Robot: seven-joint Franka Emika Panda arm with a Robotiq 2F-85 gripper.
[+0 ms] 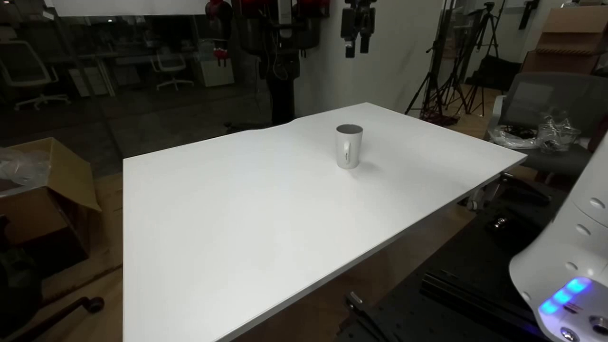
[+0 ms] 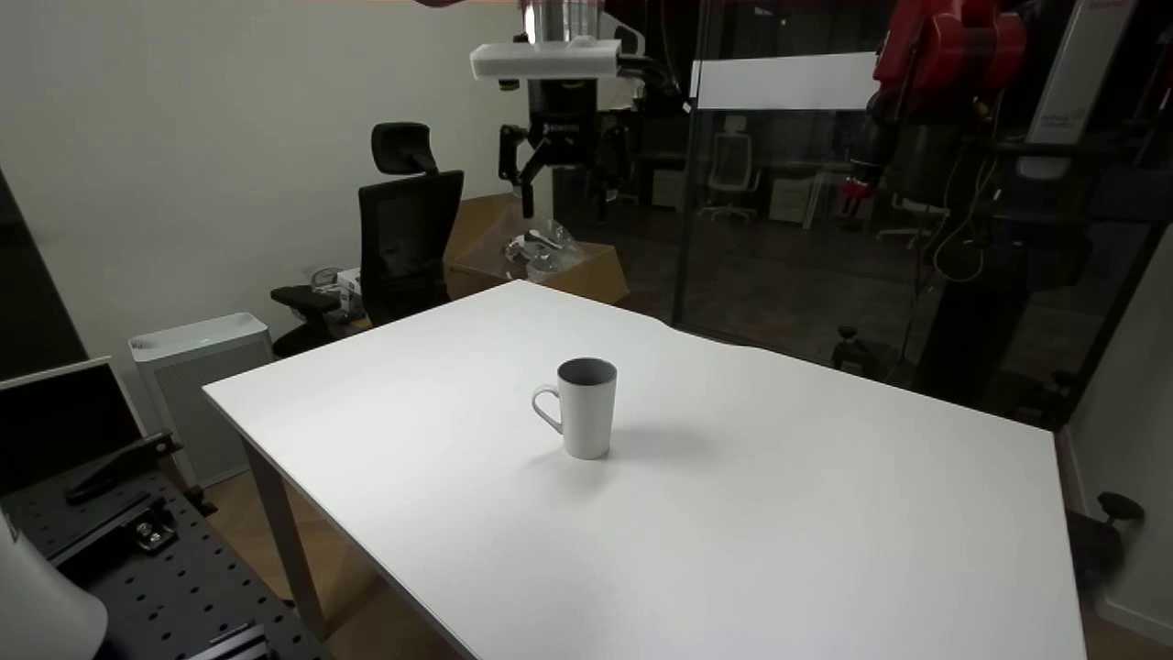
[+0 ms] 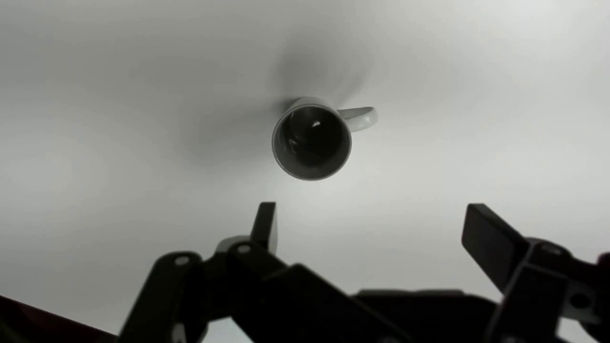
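A pale mug (image 1: 354,149) with a dark grey inside stands upright on the white table. In exterior view 2 the mug (image 2: 588,418) has its handle to the left. Well above the table hangs my gripper (image 2: 565,207), pointing down, its fingers wide apart. Looking down in the wrist view, the mug (image 3: 311,143) appears beyond the fingertips, with its handle to the right. My gripper is open there, and only bare table shows between its fingers. At the top of exterior view 1, my gripper (image 1: 357,50) is partly visible.
The white table (image 1: 245,211) is otherwise clear, with free room all around the mug. Beyond its far edge a red and black robot (image 2: 954,55) stands in the background. An open cardboard box (image 1: 54,194) sits on the floor off the table's left side.
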